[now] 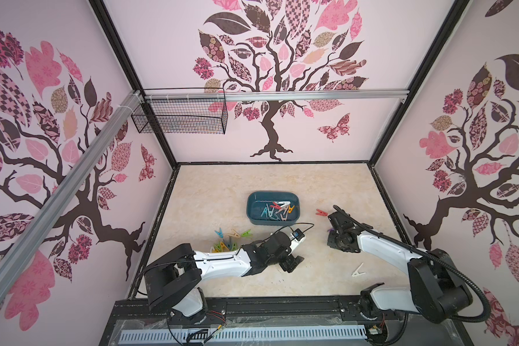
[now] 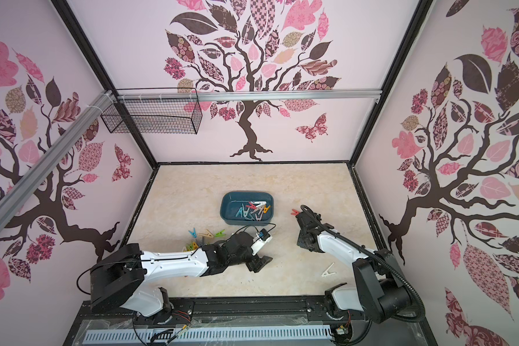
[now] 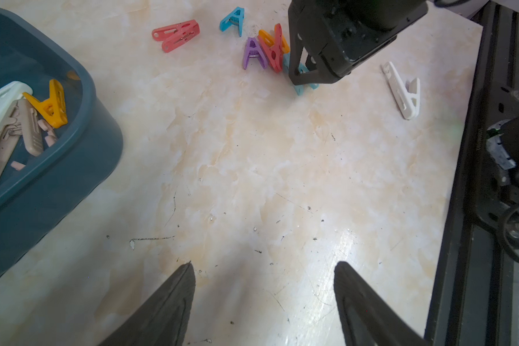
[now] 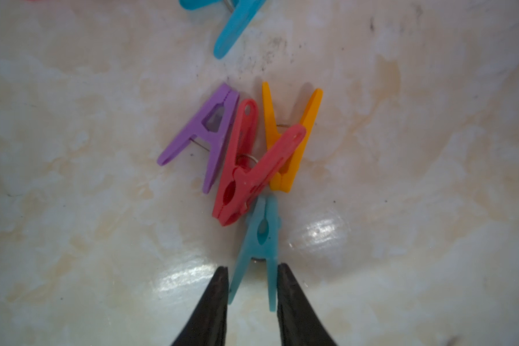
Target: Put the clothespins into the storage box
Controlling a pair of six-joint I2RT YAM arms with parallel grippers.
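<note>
The teal storage box (image 1: 253, 207) holds several clothespins. My right gripper is low over a loose group, its fingertips around the legs of a light-blue clothespin (image 4: 260, 233), part open; whether it grips is unclear. Beside it lie red (image 4: 242, 173), purple (image 4: 210, 127) and orange (image 4: 291, 158) clothespins, with another blue one (image 4: 234, 26) farther off. My left gripper stands open over bare table, in front of the box, nothing between its fingers.
A white clothespin (image 3: 402, 92) lies alone near the front right, and a red one (image 3: 176, 34) right of the box. More clothespins (image 1: 233, 235) lie left of the box, partly hidden by the left arm. A wire basket hangs on the rail.
</note>
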